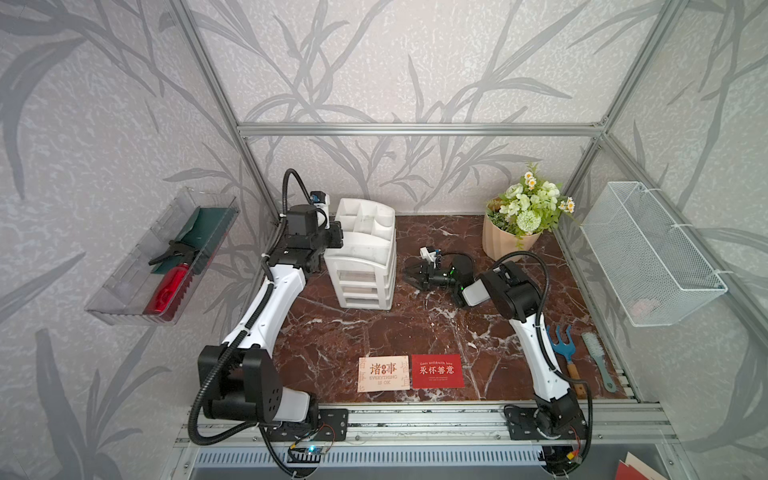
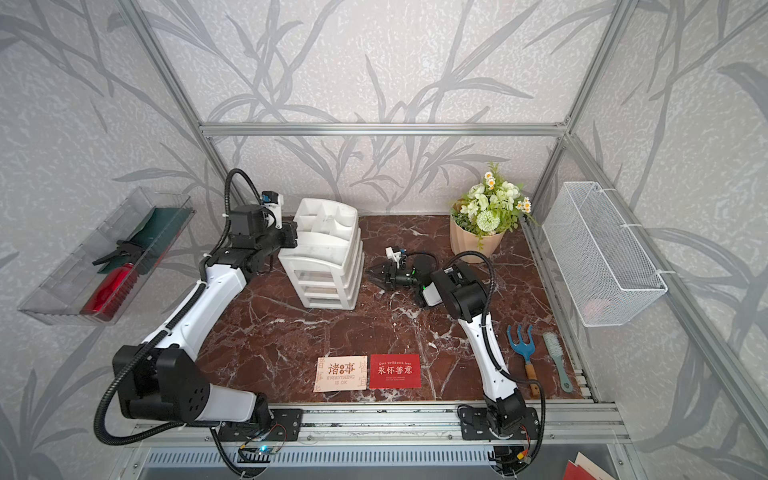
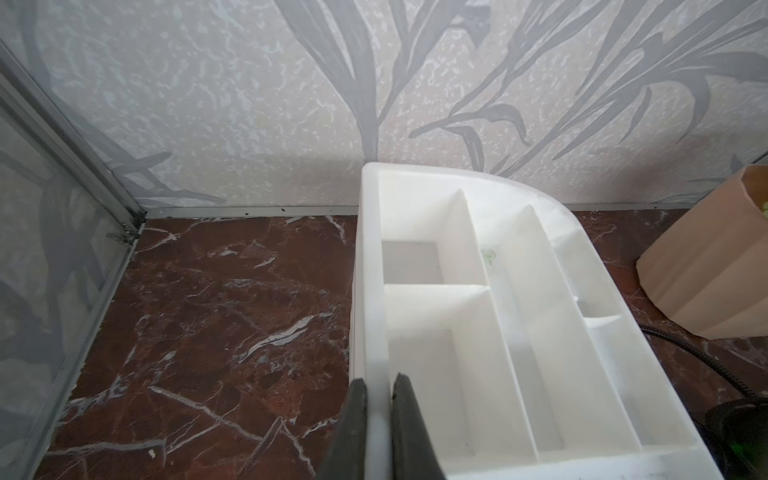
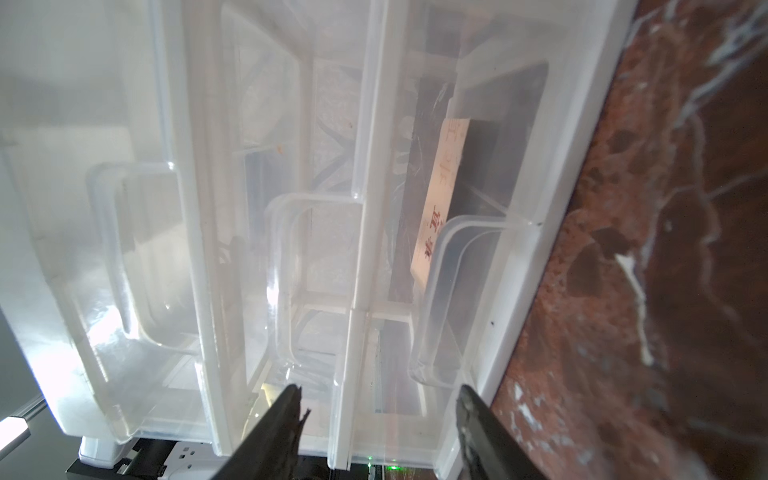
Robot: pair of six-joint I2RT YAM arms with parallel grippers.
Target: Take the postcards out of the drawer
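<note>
A white organizer (image 1: 361,254) with clear drawers stands at the back left. My left gripper is shut on its upper left rim. In the right wrist view, a beige card (image 4: 440,192) with dark red characters lies inside the bottom drawer, seen through the clear front behind its handle (image 4: 472,224). My right gripper is open in front of the drawers, nothing visible between its fingers. In the top views it hovers just right of the organizer. A cream postcard (image 1: 384,373) and a red postcard (image 1: 437,371) lie flat at the table's front edge.
A flowerpot (image 1: 509,238) stands at the back right, behind the right arm. A blue fork (image 1: 565,345) and a brush (image 1: 598,360) lie at the right edge. Wall baskets hang on both sides. The table's middle front has two postcards on it.
</note>
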